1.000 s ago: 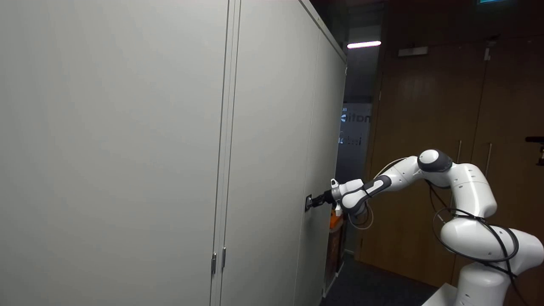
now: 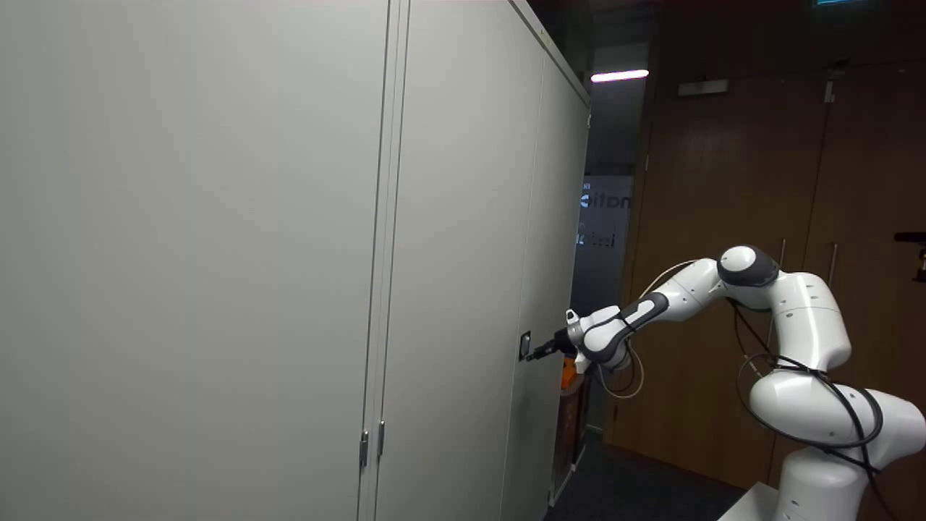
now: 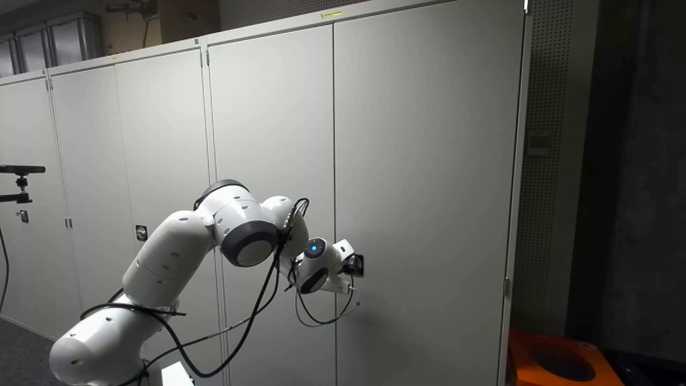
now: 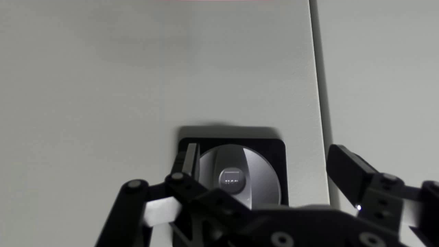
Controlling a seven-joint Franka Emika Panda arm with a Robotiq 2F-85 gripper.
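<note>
A round silver latch knob (image 4: 264,183) sits in a square black recess (image 4: 263,144) on the pale grey cabinet door (image 4: 164,82). My gripper is open in front of it, its fingers spread wide with nothing held. In the wrist view the left finger overlaps the knob's left side, while the right finger lies beyond the door gap (image 4: 323,94). Contact with the knob cannot be judged. From the side, in exterior view 1, the gripper (image 2: 532,355) is close to the latch plate (image 2: 524,344). In exterior view 2 the hand mostly hides the fingers.
Tall shut cabinets (image 3: 270,128) fill the wall. An orange box (image 3: 553,360) stands on the floor by the cabinet's right end. Cables (image 3: 257,309) hang loose from the arm. Behind the robot are wooden doors (image 2: 720,260).
The gripper has drawn back a little from the latch plate, and its fingertips now sit slightly lower. The arm has shifted slightly rightward in exterior view 1. The cabinet doors look the same.
</note>
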